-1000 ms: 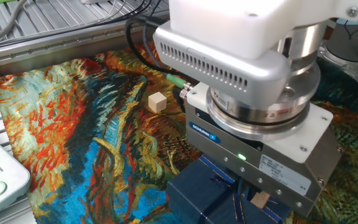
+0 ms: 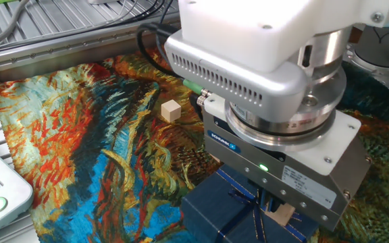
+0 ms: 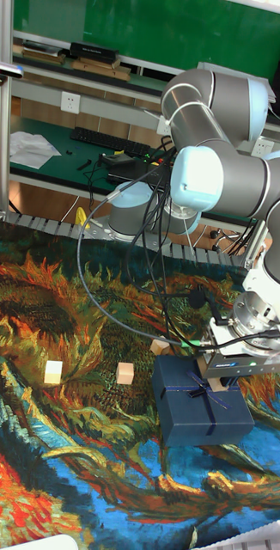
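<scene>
A dark blue gift box (image 2: 211, 206) with a ribbon bow lies under my gripper (image 2: 273, 206), in the lower middle of exterior view 2. The fingers are down at the bow on the lid, largely covered by the gripper body. A pale wooden piece (image 2: 283, 215) shows right beside them; whether it is held cannot be made out. Exterior view 3 has the same blue box (image 3: 182, 412) at the right, the gripper coming in over its far right side. How far the gripper's fingers stand apart is hidden in both views.
A pale wooden cube (image 3: 53, 372) and a browner cube (image 3: 124, 373) stand apart left of the box on the patterned cloth (image 3: 40, 440). Another block (image 3: 159, 347) is close behind the box. Cables (image 3: 150, 238) hang beside the arm. The cloth's left side is free.
The box and the pale cube on the cloth have stayed in place.
</scene>
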